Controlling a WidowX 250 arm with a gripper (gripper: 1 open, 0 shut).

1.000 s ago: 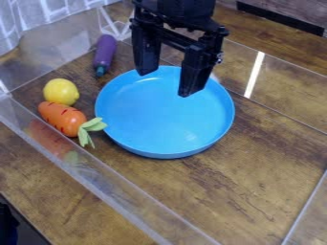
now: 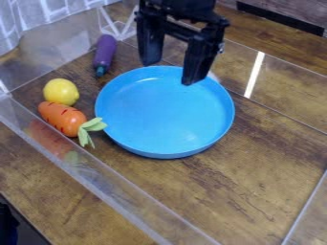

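Note:
My gripper (image 2: 173, 53) is a dark shape at the top centre, its two fingers wide open over the back part of a round blue plate (image 2: 163, 115). Nothing shows between the fingers, and the plate is bare where it can be seen.
Left of the plate lie an orange toy carrot (image 2: 61, 118) with pale green leaves and a yellow lemon (image 2: 60, 91). A purple eggplant-like object (image 2: 105, 53) lies behind them. A clear plastic edge runs along the left. The wooden table (image 2: 255, 182) is free at the right and front.
The gripper was lower over the plate about a second ago and is now higher, toward the back. The objects on the table have not moved.

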